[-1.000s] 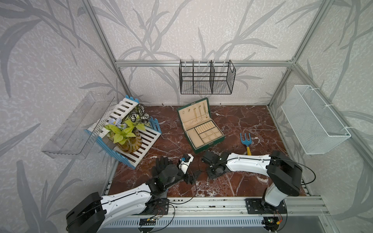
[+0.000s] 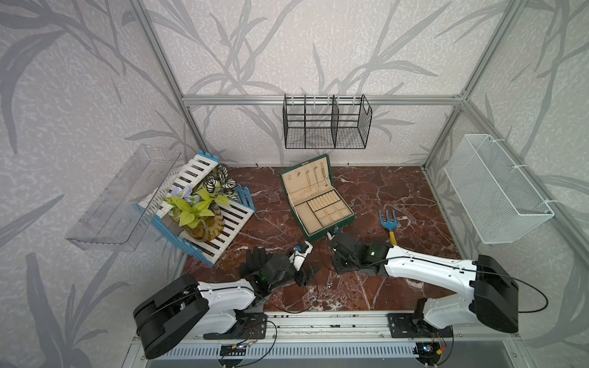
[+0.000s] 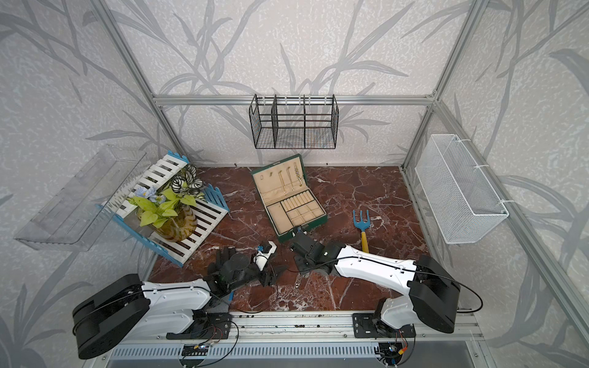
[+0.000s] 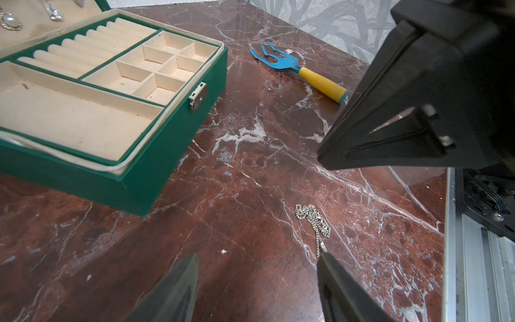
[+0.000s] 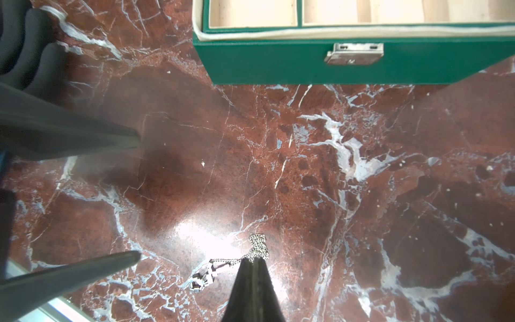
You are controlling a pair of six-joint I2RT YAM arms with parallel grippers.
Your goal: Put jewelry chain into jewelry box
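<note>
A silver chain lies bunched on the marble table, seen again as a small heap with a trailing end in the right wrist view. The open green jewelry box stands behind it, with compartments and jewelry in its lid. My left gripper is open, nothing between its fingers, low at the front left near the chain. My right gripper is shut, with nothing visible between its fingers, above the chain in its wrist view and in front of the box.
A fork with a yellow handle lies to the right. A plant on a white slatted stand occupies the left. A black glove lies at the front left. Wire and clear baskets hang on the walls.
My left arm has moved slightly forward and right. My right arm has risen and moved toward the box, its upper links swinging right.
</note>
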